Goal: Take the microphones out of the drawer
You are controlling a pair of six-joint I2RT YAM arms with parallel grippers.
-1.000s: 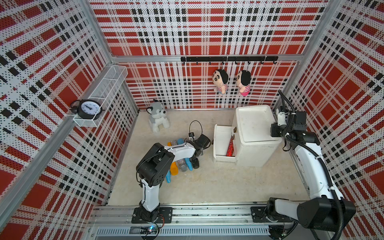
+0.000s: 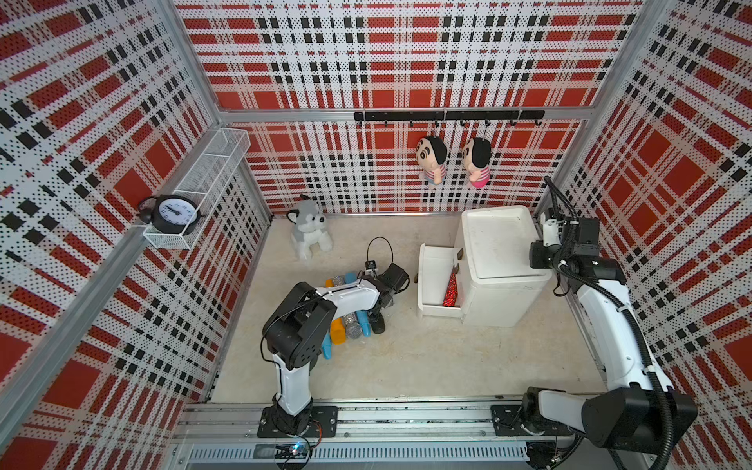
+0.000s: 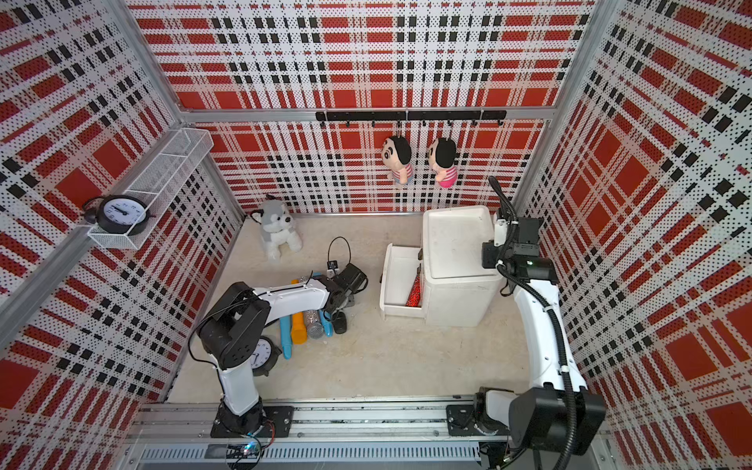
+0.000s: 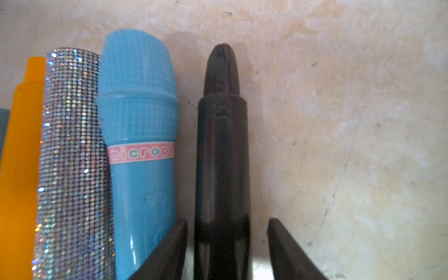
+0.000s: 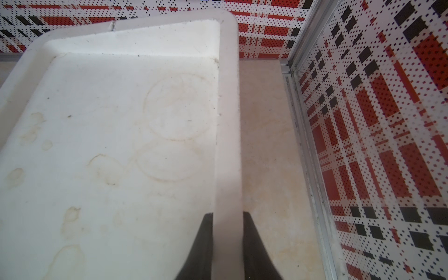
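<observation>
A black microphone (image 4: 223,154) lies on the table at the right end of a row of microphones. Around its near part stands my left gripper, its fingers apart with a gap showing on both sides. The white drawer (image 2: 433,261) is pulled out from its cabinet; a red speckled object (image 2: 450,290) lies inside, partly hidden by the cabinet. In the right wrist view my right gripper is shut on the right rim of the white cabinet top (image 5: 228,116).
Left of the black microphone lie a blue microphone (image 4: 144,186), a glittery silver one (image 4: 72,163) and an orange one (image 4: 18,177). A grey plush dog (image 2: 310,227) sits behind. A clock (image 3: 263,355) lies near the left arm. Front middle table is clear.
My left gripper has shifted slightly left. The row of microphones beneath it has slid a little left too. The right arm, drawer and cabinet have kept still.
</observation>
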